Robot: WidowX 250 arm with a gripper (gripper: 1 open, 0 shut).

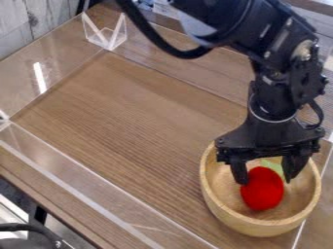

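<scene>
A wooden bowl (229, 214) at the lower right holds a red round object (262, 191) and a green item (271, 166) behind it. My black gripper (267, 161) hangs over the bowl, just above and behind the red object, its fingers spread apart. Whether they touch either item is unclear.
The wooden table (117, 117) is mostly bare to the left. A clear V-shaped holder (104, 31) stands at the upper left. The table's edge runs along the lower left, with dark cables below it.
</scene>
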